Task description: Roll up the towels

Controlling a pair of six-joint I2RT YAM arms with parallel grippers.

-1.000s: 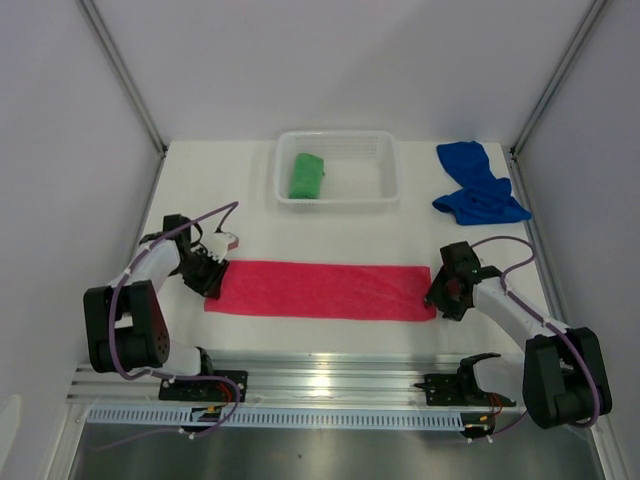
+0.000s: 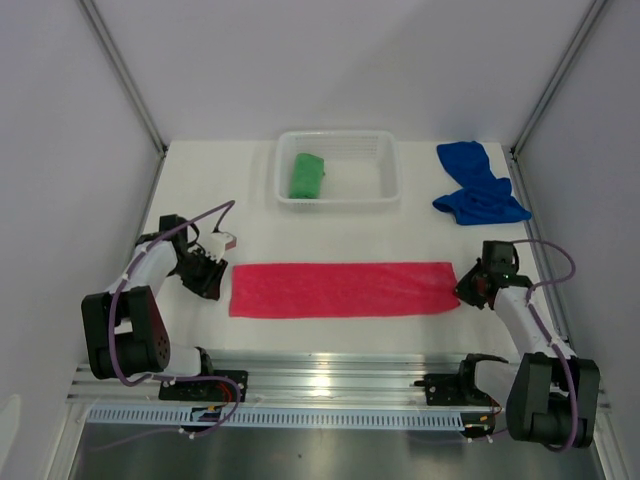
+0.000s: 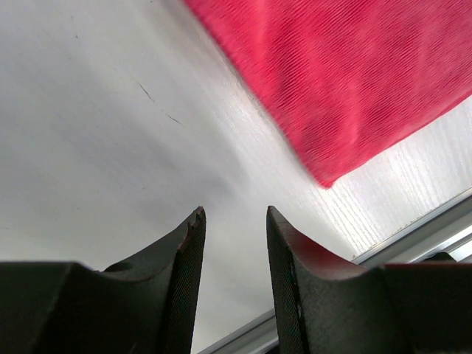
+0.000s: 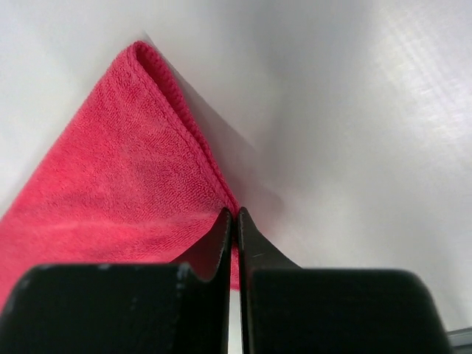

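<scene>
A long red towel lies stretched across the middle of the table, folded lengthwise. At its right end my right gripper is shut on the edge, near the front corner; the folded layers show along that end in the right wrist view. My left gripper stands open beyond the left end, nothing between its fingers, and the towel's corner lies a little way off. Crumpled on the table at the back right is a blue towel. A rolled green towel rests in the white bin.
The white bin stands at the back centre, its right side empty. Bare table shows between the bin and the red towel. A metal rail runs along the front edge.
My right gripper has shut on the red towel's right end and moved right, dragging the whole towel along. The towel's left end has slid away from my left gripper, which has stayed put, open.
</scene>
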